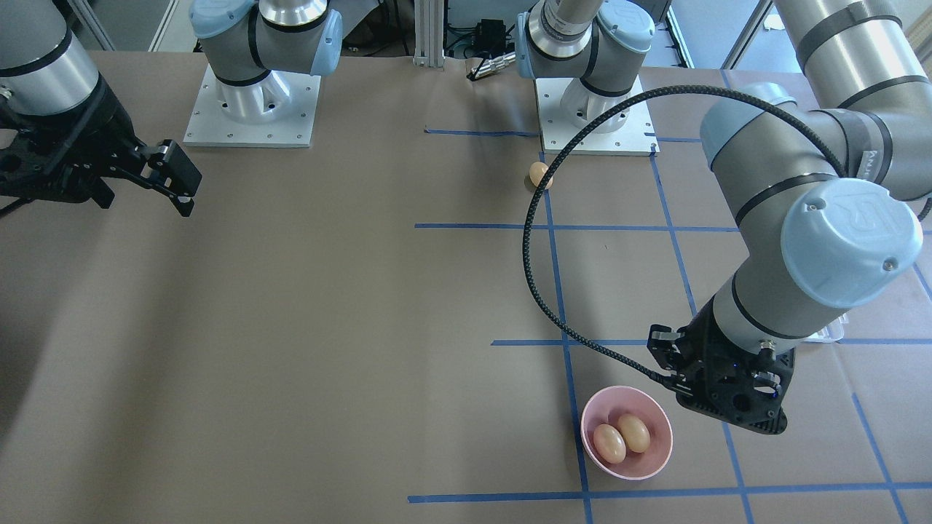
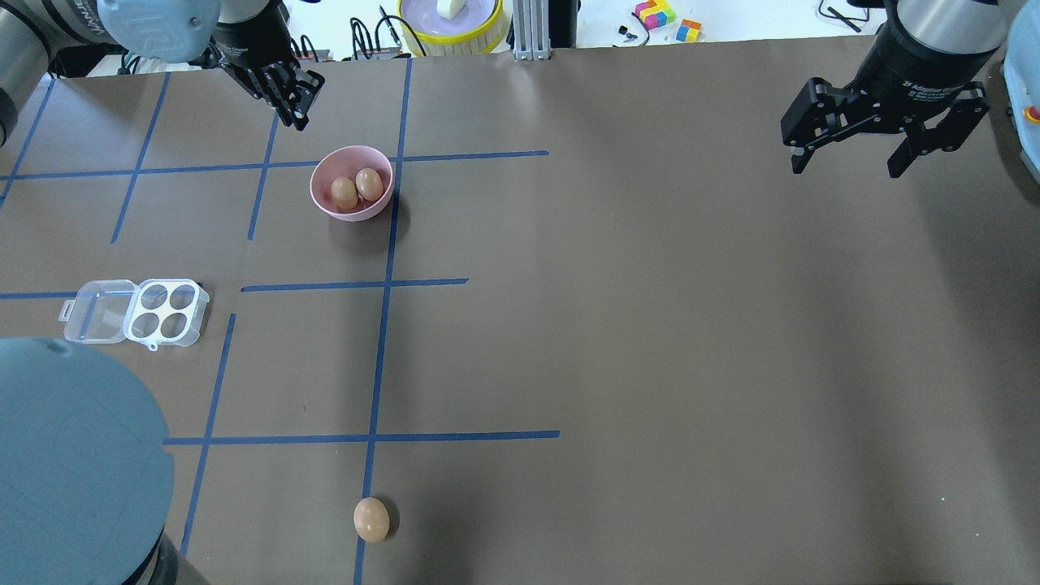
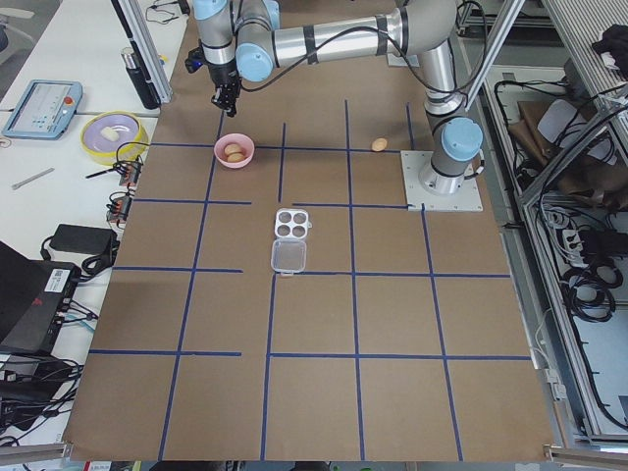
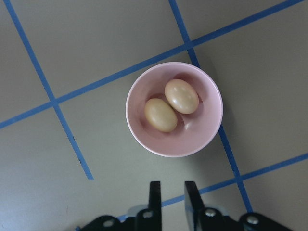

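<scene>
A pink bowl (image 4: 173, 139) holding two eggs (image 4: 181, 96) sits on the taped table, below and just ahead of my gripper in the wrist view. The gripper's two fingers stand apart with nothing seen between them. A loose egg (image 2: 371, 520) lies on the table near a robot base (image 1: 555, 122), partly behind my cable in the front view. A clear four-hole egg box (image 2: 167, 310) with its lid open lies on the table (image 2: 634, 292).
Another black gripper (image 2: 882, 127) hangs at the other side in the top and front views. The wide middle of the table is clear. A yellow-rimmed container (image 3: 115, 137) is off the table on the white bench.
</scene>
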